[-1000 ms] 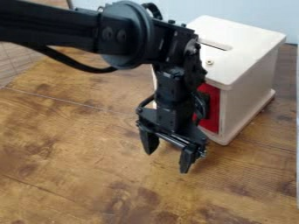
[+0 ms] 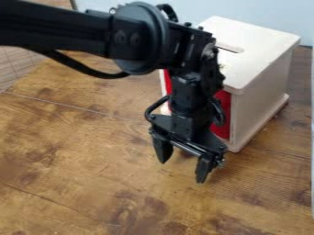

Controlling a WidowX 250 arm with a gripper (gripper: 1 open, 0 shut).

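A black robot arm reaches in from the upper left, its gripper [image 2: 185, 161] pointing down over the wooden floor, just in front of a pale wooden box [image 2: 263, 78]. The two fingers are spread apart, with nothing seen between them. The box has a slot in its top and a red front panel [image 2: 222, 115], which the arm partly hides.
The wooden floor [image 2: 86, 174] is bare to the left and in front of the gripper. A light wall or edge stands behind the box and along the right side of the view. A lighter tiled surface lies at the far left.
The gripper has shifted slightly to the right and a little downward in the view since a second ago. The box stays where it was.
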